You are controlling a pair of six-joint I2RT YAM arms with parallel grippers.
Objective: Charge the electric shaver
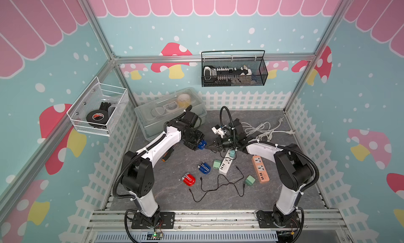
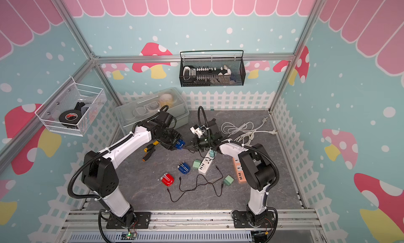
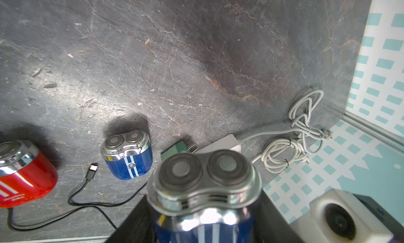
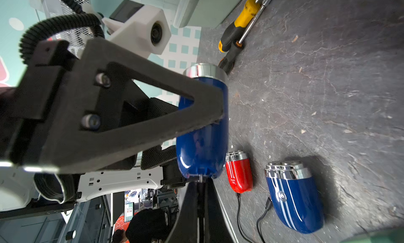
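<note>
A blue electric shaver (image 3: 204,188) with two round silver heads is held up off the table, my left gripper (image 1: 197,143) shut around its body. Facing its base is my right gripper, shut, with the narrow metal tip of a charging cable (image 4: 201,178) showing between its fingers. That tip meets the bottom of the shaver; whether it is inside the port, I cannot tell. From the right gripper, the dark cable loops down near a green charger (image 1: 231,153) on the white power strip (image 1: 226,163). A second blue shaver (image 4: 294,196) and a red shaver (image 4: 239,171) lie on the table.
Loose black cables (image 1: 218,187) and green chargers (image 1: 250,180) lie in front. An orange power strip (image 1: 260,169) is at the right. Behind my left arm stands a lidded clear box (image 1: 147,121); screwdrivers (image 4: 235,30) lie near it. White cords (image 1: 265,129) are coiled back right.
</note>
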